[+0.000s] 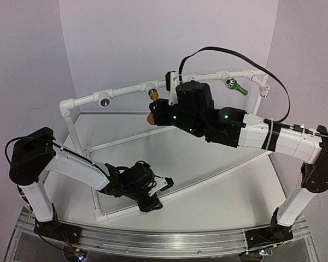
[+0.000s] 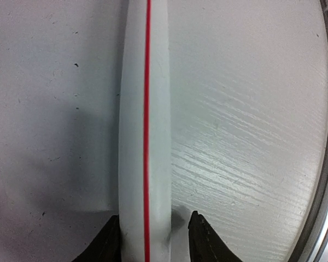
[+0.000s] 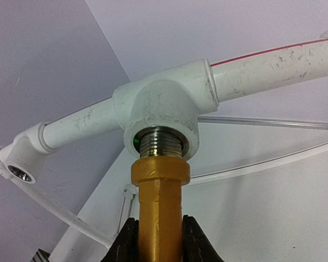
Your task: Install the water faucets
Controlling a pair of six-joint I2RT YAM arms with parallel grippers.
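My right gripper is shut on an orange faucet point(image 3: 159, 191); its silver threaded end sits at the mouth of a white tee fitting point(image 3: 169, 95) on the upper pipe, some thread showing. From above, that faucet point(image 1: 153, 95) is partly hidden by the right gripper. A green faucet point(image 1: 238, 87) sits in a fitting at the right of the rail. My left gripper is low at the front pipe point(image 2: 132, 109), its fingers either side of it; whether they grip it I cannot tell.
The white pipe frame point(image 1: 120, 92) stands on a pale board, with open fittings such as one at the left point(image 1: 104, 99). Pale walls enclose the back and sides. A metal rail point(image 1: 164, 243) runs along the front edge.
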